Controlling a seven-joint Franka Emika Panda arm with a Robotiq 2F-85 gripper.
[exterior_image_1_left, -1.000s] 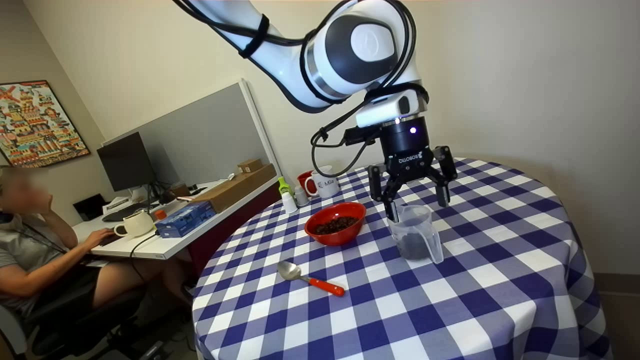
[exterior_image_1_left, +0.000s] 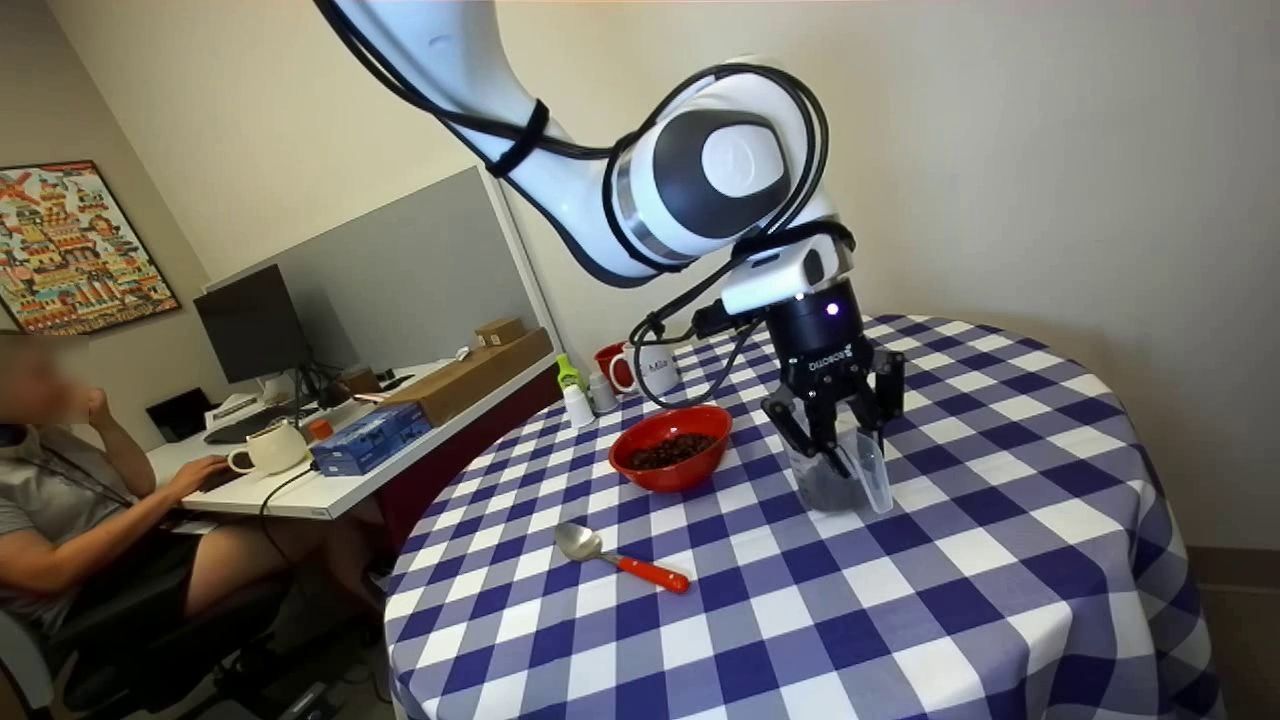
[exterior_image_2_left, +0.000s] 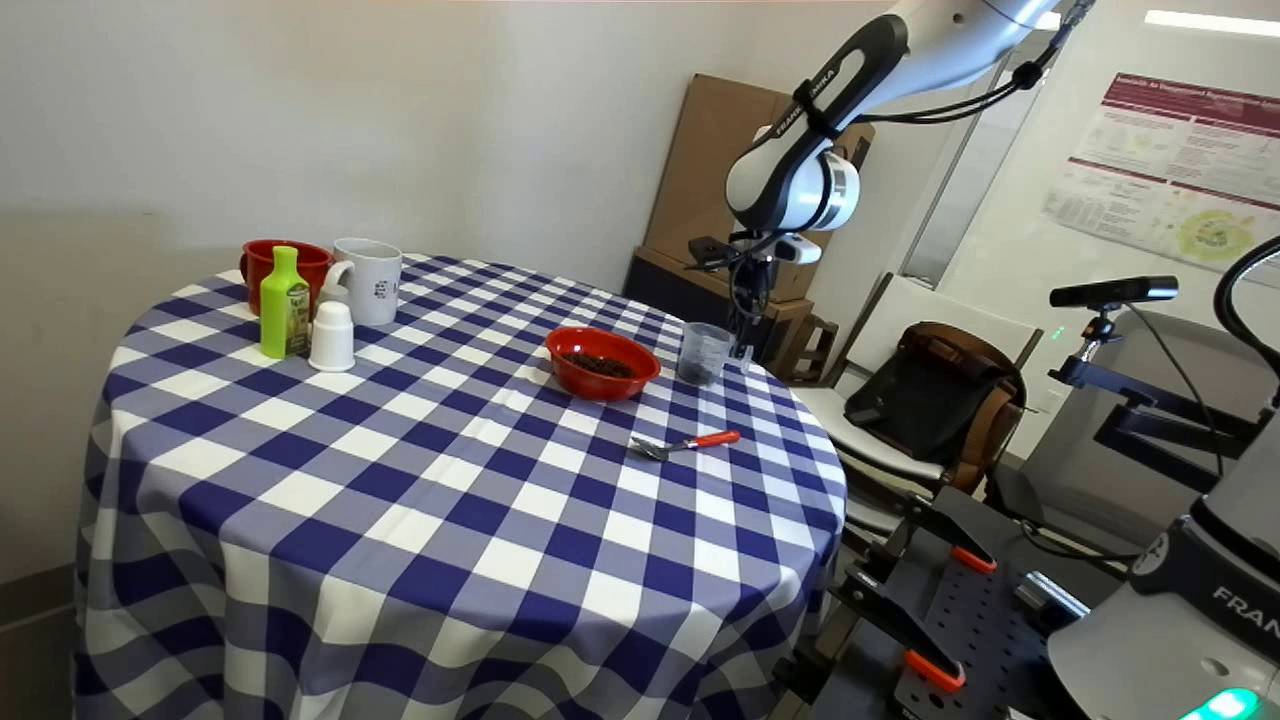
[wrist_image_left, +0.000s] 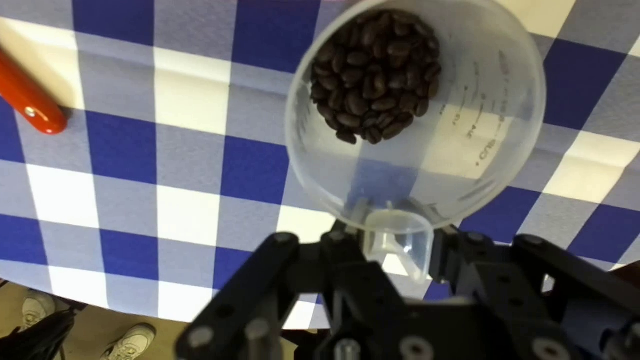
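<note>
A clear plastic measuring cup (wrist_image_left: 480, 108) stands upright on the checked cloth, a heap of dark coffee beans (wrist_image_left: 378, 78) at its bottom. Its handle (wrist_image_left: 399, 240) points toward my gripper. One finger lies on each side of the handle, very close to it; the fingers are part open, and firm contact does not show. In exterior view 1, the gripper (exterior_image_1_left: 860, 446) is low over the cup (exterior_image_1_left: 828, 486) and hides part of its rim. A red bowl (exterior_image_1_left: 672, 451) of dark beans sits beside the cup.
A spoon with a red handle (exterior_image_1_left: 651, 574) lies toward the front of the table. At the far side stand a white mug (exterior_image_2_left: 367, 282), a red mug (exterior_image_2_left: 288, 266), a green bottle (exterior_image_2_left: 284, 306) and a white shaker (exterior_image_2_left: 331, 337). Much of the cloth is bare.
My gripper has come down to the cup's handle, and its fingers have drawn closer together. The cup appears slightly shifted or turned; bowl and spoon stay put.
</note>
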